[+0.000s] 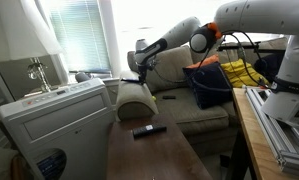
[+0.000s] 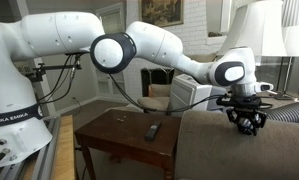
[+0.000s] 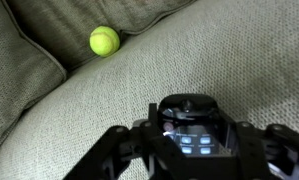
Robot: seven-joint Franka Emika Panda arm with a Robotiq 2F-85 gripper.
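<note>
In the wrist view my gripper is shut on a dark remote control (image 3: 194, 143) with pale buttons, its rounded end pointing away from the camera. Grey ribbed couch fabric (image 3: 169, 80) lies beneath it. Exterior view 2 has the gripper (image 2: 247, 118) low at the top of the couch arm; whether the remote touches the fabric cannot be told. From exterior view 1 the gripper (image 1: 140, 74) is small and far off, above the couch arm (image 1: 134, 100). A yellow-green tennis ball (image 3: 104, 41) rests by the cushion seam.
Another black remote (image 1: 149, 131) lies on the brown wooden table (image 1: 139, 160). A dark item (image 1: 169, 97) is on the couch seat. Navy and yellow pillows (image 1: 209, 85) fill the couch's right side. A white cabinet (image 1: 64, 120) and a lamp (image 1: 29, 30) stand to the left.
</note>
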